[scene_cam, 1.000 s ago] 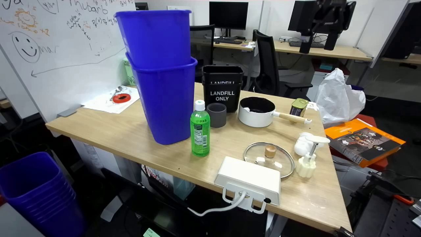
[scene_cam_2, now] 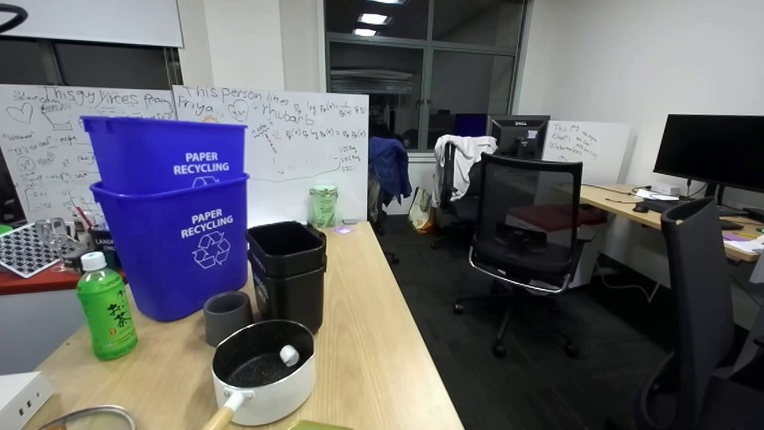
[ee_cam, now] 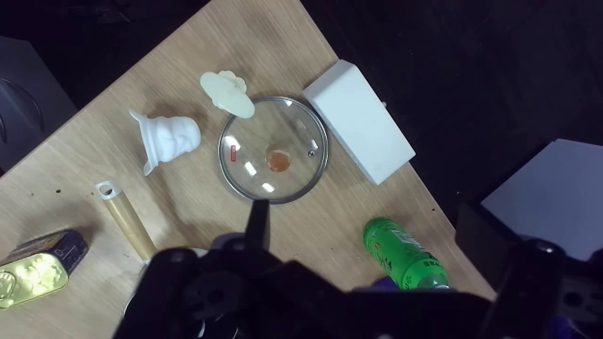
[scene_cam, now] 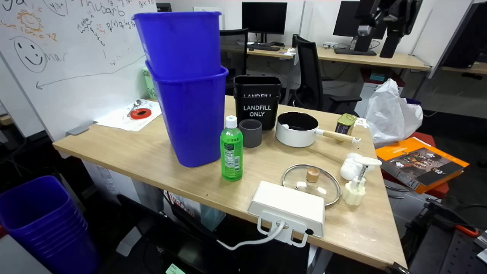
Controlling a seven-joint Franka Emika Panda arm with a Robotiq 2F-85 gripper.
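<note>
High at the upper right of exterior view 1, my gripper [scene_cam: 377, 46] hangs open and empty, well above the table. From the wrist view I look down past its fingers [ee_cam: 259, 223] at a glass lid [ee_cam: 297, 127] with a wooden knob, lying flat. A white saucepan [scene_cam: 294, 137] with a wooden handle stands uncovered, a small white object [scene_cam_2: 289, 355] inside it. Near the lid are a cream plunger-topped tool [ee_cam: 227, 93] and a white figure-like piece [ee_cam: 169, 137]. The green bottle [scene_cam: 231, 153] stands upright.
Stacked blue bins [scene_cam: 191, 116] rise tall beside black bins [scene_cam: 258, 105] and a grey cup [scene_cam: 250, 133]. A white box [scene_cam: 287, 207] sits at the table's front edge, and a tin [scene_cam: 345, 124] by the pan handle. The table's left part has free room.
My gripper has shifted to the right and slightly up in exterior view 1, still open. The objects on the table have not moved.
</note>
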